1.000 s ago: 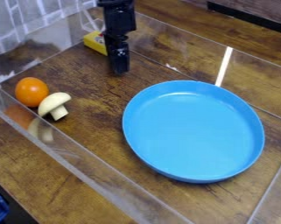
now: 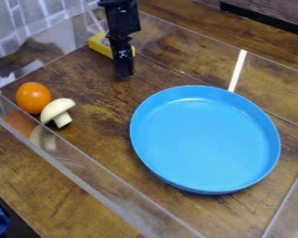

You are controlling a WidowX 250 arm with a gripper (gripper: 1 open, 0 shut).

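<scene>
The black gripper (image 2: pixel 122 58) hangs at the upper middle, right beside a yellow object (image 2: pixel 100 43) that lies near the back left wall and is partly hidden behind it. Whether the fingers are open or shut is hard to see. A large blue plate (image 2: pixel 204 139) lies at the right, an orange (image 2: pixel 33 97) and a pale mushroom (image 2: pixel 58 112) at the left.
Clear walls edge the wooden surface (image 2: pixel 101 158). A white strip (image 2: pixel 237 72) runs behind the plate. The middle and upper right of the surface are bare.
The gripper has shifted very slightly; the yellow object, plate, orange and mushroom appear unmoved.
</scene>
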